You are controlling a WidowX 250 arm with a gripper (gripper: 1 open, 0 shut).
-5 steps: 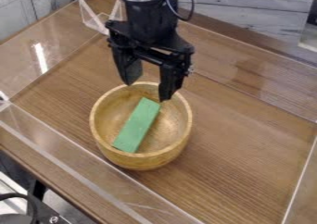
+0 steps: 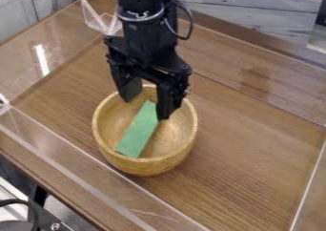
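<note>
A green oblong block (image 2: pixel 137 130) lies tilted inside a round tan bowl (image 2: pixel 180 148) at the centre of the camera view. The black arm reaches down from the top, and its gripper (image 2: pixel 147 92) is over the back part of the bowl, just beyond the block's upper end. Two finger parts stand apart, one on each side, with nothing seen held between them; the gripper is open.
The wooden table (image 2: pixel 249 130) is clear to the right and left of the bowl. A white marbled edge runs along the top right, a clear plastic piece is at top left, and a black cable (image 2: pixel 19 202) lies at bottom left.
The gripper has shifted slightly left and toward the front, over the bowl. The block and bowl look unmoved.
</note>
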